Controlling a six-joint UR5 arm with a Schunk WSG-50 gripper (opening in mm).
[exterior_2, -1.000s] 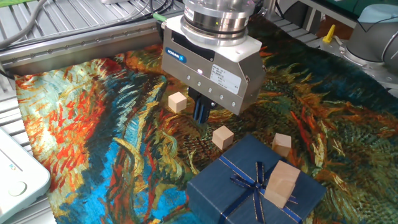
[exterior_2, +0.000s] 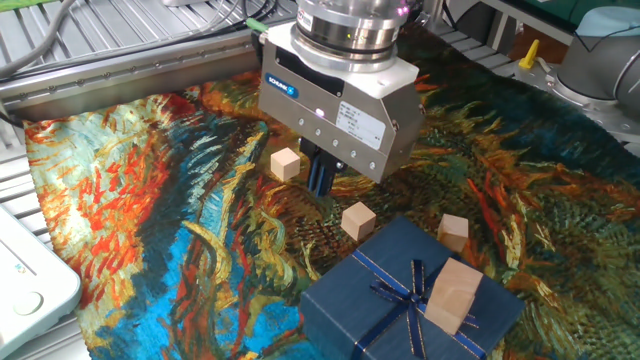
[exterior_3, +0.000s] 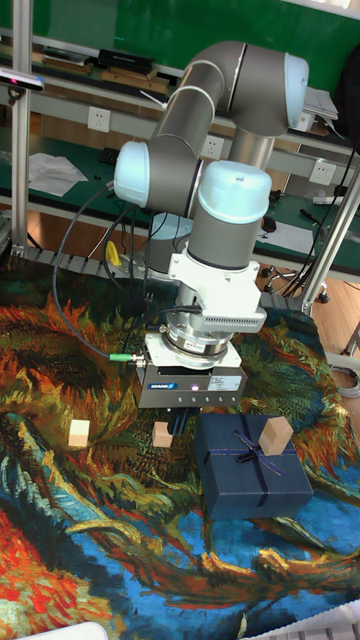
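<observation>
My gripper (exterior_2: 320, 188) hangs above the cloth with its dark fingers pointing down and close together. It is shut, and nothing shows between the fingers. A wooden cube (exterior_2: 285, 164) lies to the left of the fingers in exterior view 2. A second cube (exterior_2: 358, 221) sits to their lower right, near the dark blue gift box (exterior_2: 340, 300). Another cube (exterior_2: 453, 233) stands by the box's far side. On the box's lid, beside its ribbon bow (exterior_2: 412, 294), rests a taller wooden block (exterior_2: 455, 297); whether it is one piece or stacked cubes, I cannot tell.
A painted cloth (exterior_2: 150, 220) with folds covers the table, and its left part is bare. A metal rail (exterior_2: 140, 82) runs along the back left. At the lower left sits a white device (exterior_2: 30, 280). In exterior view 3 the arm (exterior_3: 202, 117) rises behind the gripper.
My gripper has barely shifted, and its fingers stay close together. The cubes, the block and the box are where they were.
</observation>
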